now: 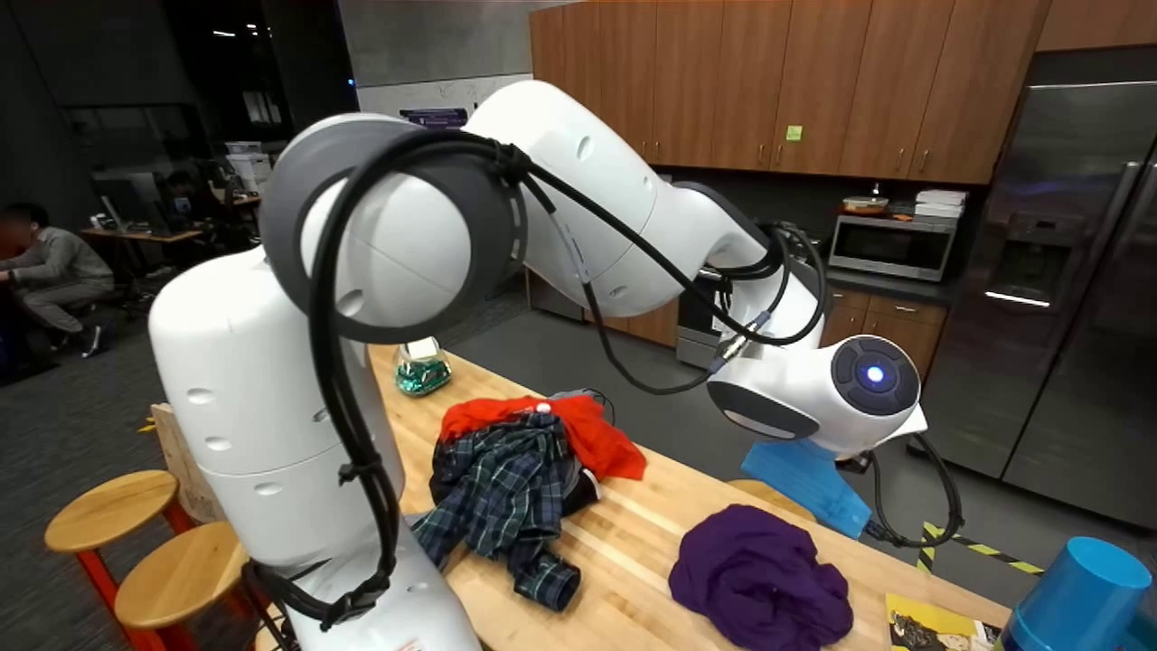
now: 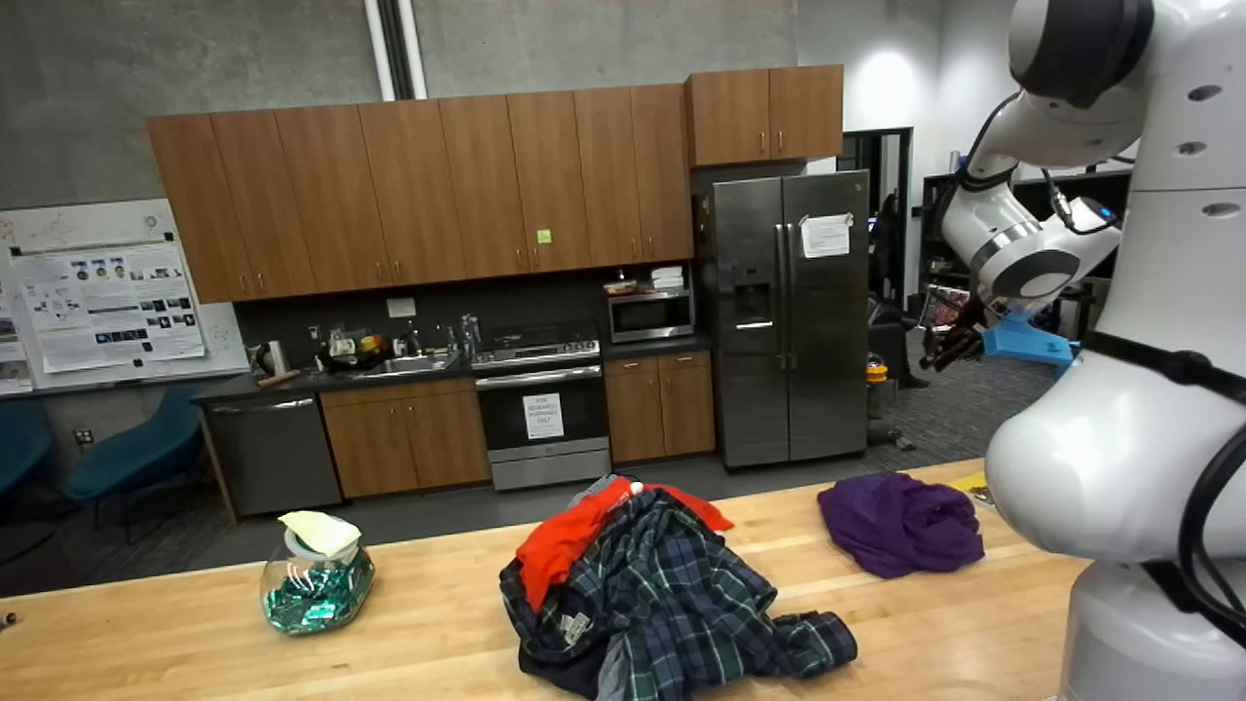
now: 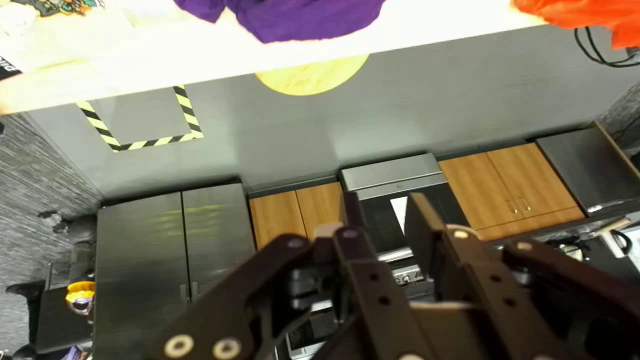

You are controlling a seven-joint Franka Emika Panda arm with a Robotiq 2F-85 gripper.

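My gripper is partly open, and its gap shows only the stove beyond, with nothing held. It hangs in the air above the table, clear of all cloth. A bunched purple cloth (image 1: 765, 580) lies alone on the wooden table. Further along sits a heap made of a dark green plaid shirt (image 2: 701, 602) and a red cloth (image 2: 567, 539), with other dark and grey cloth partly hidden beneath. The wrist view catches just part of the purple cloth (image 3: 300, 15) at its top edge and a bit of the red one at top right.
At the far end of the table (image 2: 444, 584) stands a glass bowl (image 2: 315, 594) with green shiny contents. A blue cup (image 1: 1085, 597) and a yellow printed item (image 1: 938, 627) are near the other end. Bare wood separates the heap from the purple cloth.
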